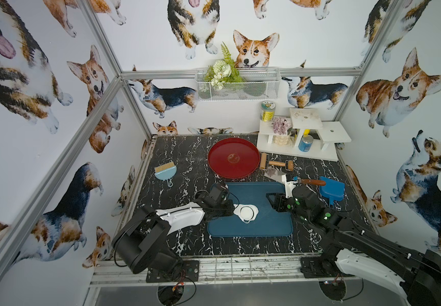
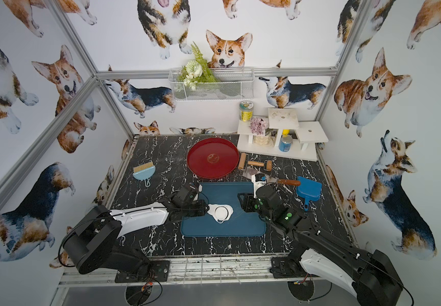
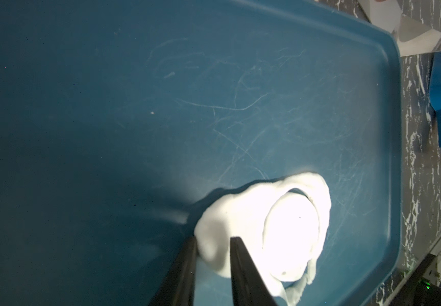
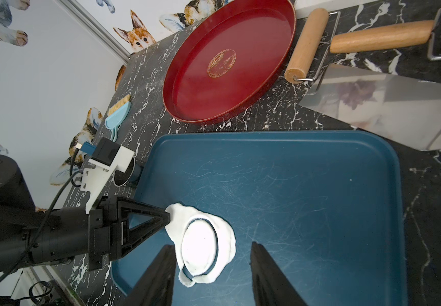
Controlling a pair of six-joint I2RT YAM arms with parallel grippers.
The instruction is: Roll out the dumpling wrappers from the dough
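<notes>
White dough lies on the blue tray (image 1: 251,191). A round disc (image 4: 198,249) is cut inside it, with a ring of leftover dough (image 4: 225,244) around most of the disc and a dark gap between them. At the wide left end of the leftover dough is my left gripper, its fingertips a little apart, with the dough's edge showing between them. Whether they touch the dough is hard to tell. Over the tray's right part, my right gripper stands open and empty, apart from the dough.
Behind the tray sit a red round plate (image 1: 233,148), a wooden roller (image 4: 381,38) and a metal scraper (image 4: 383,102). A blue dustpan (image 1: 331,189) lies at the right and a light-blue brush (image 1: 165,170) at the far left. The tray's right half is bare.
</notes>
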